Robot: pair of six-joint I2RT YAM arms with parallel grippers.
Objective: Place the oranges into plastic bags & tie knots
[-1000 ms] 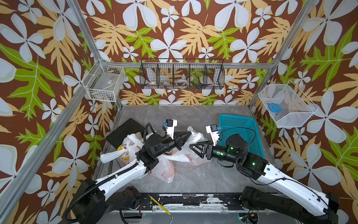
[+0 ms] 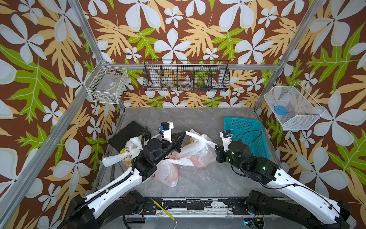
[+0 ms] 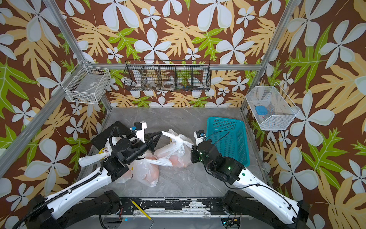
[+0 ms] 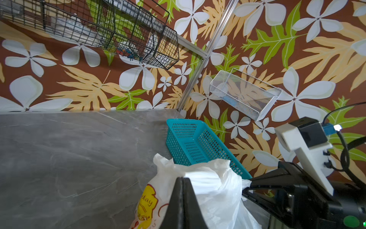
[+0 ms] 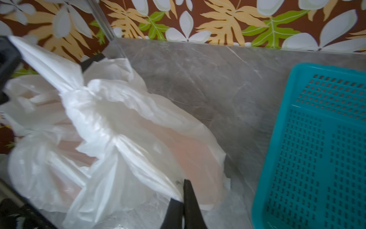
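Several white plastic bags with pale orange round shapes inside lie bunched on the grey table. The middle bag [image 2: 199, 154] has its neck drawn out between the two arms into a twisted, knot-like bunch [image 5: 97, 106]. My left gripper [image 2: 183, 135] is shut on one white end of it at the upper left. My right gripper is shut on the other twisted end, low on the right side. A front bag [image 2: 165, 175] lies below the left arm; a yellow-printed bag [image 2: 127, 156] sits farther left.
A teal basket [image 2: 247, 137] stands at the back right. A black mat [image 2: 125, 131] lies at the back left. Wire baskets [image 2: 186, 76] hang on the walls. The back middle of the table is clear.
My right gripper has shut on the bag's end and moved right and down. My left gripper has drawn slightly left, and the bag's neck is stretched between them.
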